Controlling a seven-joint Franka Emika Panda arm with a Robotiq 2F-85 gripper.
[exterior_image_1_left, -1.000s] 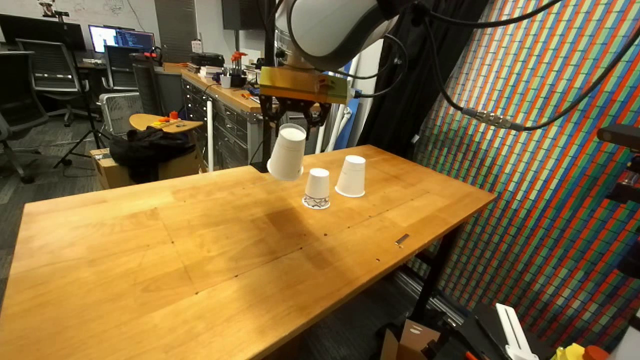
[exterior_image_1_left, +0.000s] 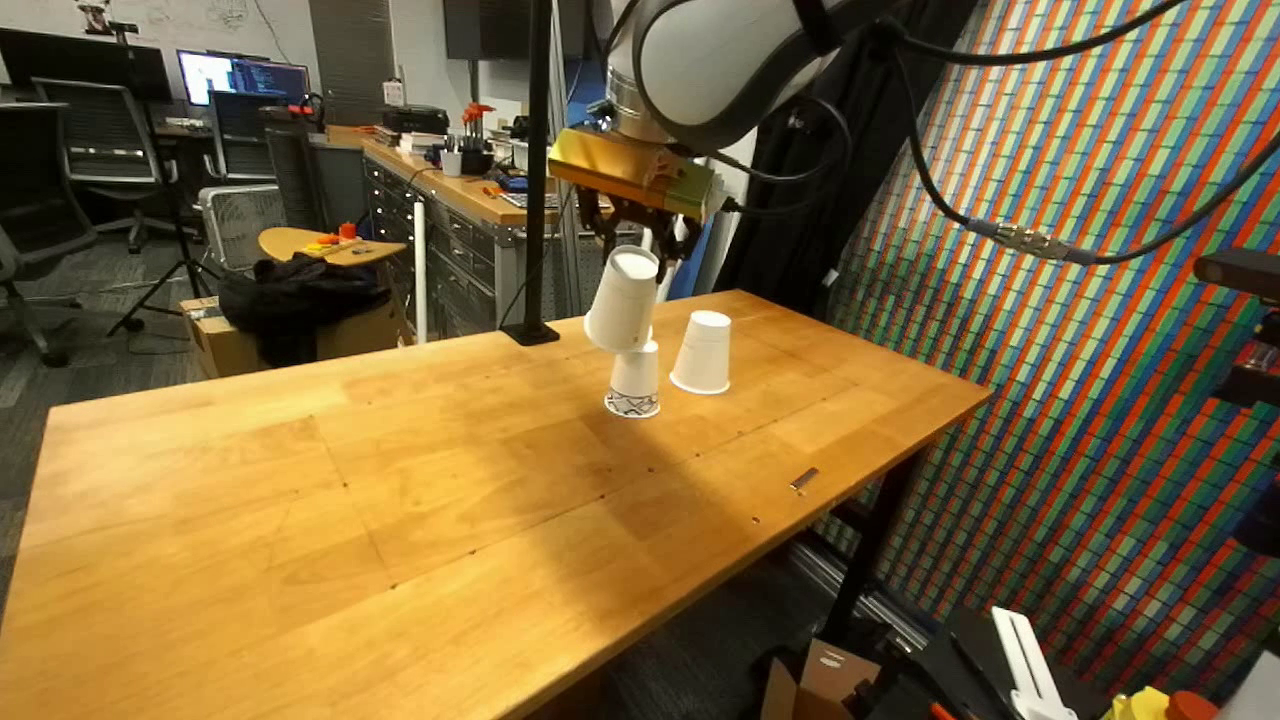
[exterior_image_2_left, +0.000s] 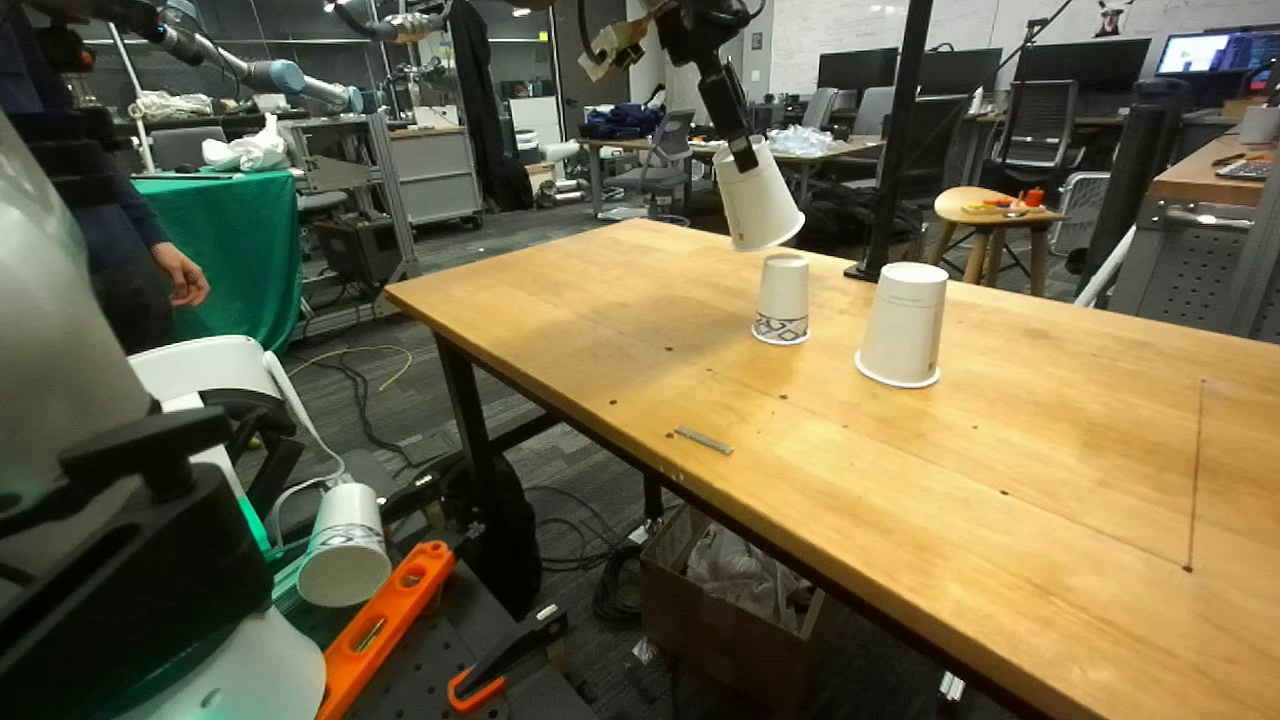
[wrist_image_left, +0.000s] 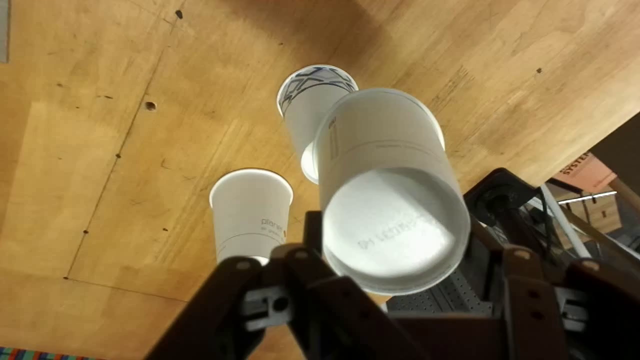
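Note:
My gripper is shut on an upside-down white paper cup (exterior_image_1_left: 623, 300), its fingers on either side near the closed base. That cup hangs tilted above the table, its rim pointing down. Below it stands a smaller patterned cup (exterior_image_2_left: 783, 300), upside down, with a dark zigzag band near its rim. In the wrist view the held cup partly covers the small patterned cup (wrist_image_left: 307, 108). A second plain white cup (exterior_image_2_left: 902, 324) stands inverted on the table beside the patterned one, apart from it.
A black post (exterior_image_1_left: 535, 180) rises from the table's back edge, close to the held cup. A small metal strip (exterior_image_2_left: 703, 440) lies near the opposite edge. Much of the wooden table (exterior_image_1_left: 300, 504) is bare.
In exterior view 1 the gripper has moved right with the held cup, turning somewhat. The cup now overlaps the top of the patterned cup there. Both standing cups have stayed put.

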